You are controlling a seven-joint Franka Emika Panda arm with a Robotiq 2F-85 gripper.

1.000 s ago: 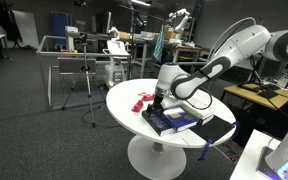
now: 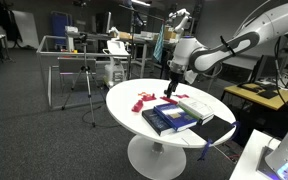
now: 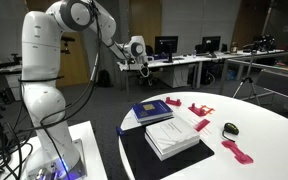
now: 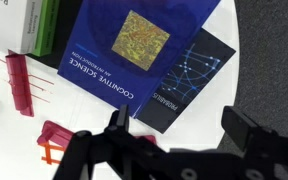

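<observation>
My gripper is open, with nothing between its fingers. It is raised above the round white table (image 2: 124, 112), over its books, as exterior view 1 shows. In the wrist view, a blue book (image 4: 109, 52) titled "Cognitive Science" lies ahead of the fingers. It partly covers a black book (image 4: 198, 80) with a pale blue network pattern. Exterior view 1 has this black book (image 2: 157, 123) at the table's near edge, beside the blue book (image 2: 175, 117). A thick white book (image 3: 179, 136) rests on a black mat (image 3: 141, 158).
Several red pieces lie scattered on the table, including one red piece (image 3: 237, 152) and another red strip (image 4: 20, 84). A small black object (image 3: 231, 131) sits apart from the books. Bare white tabletop (image 3: 269, 135) shows at the right in exterior view 2.
In exterior view 1, my gripper has risen from low over the books near the black one and moved to the right. The books look unmoved.
</observation>
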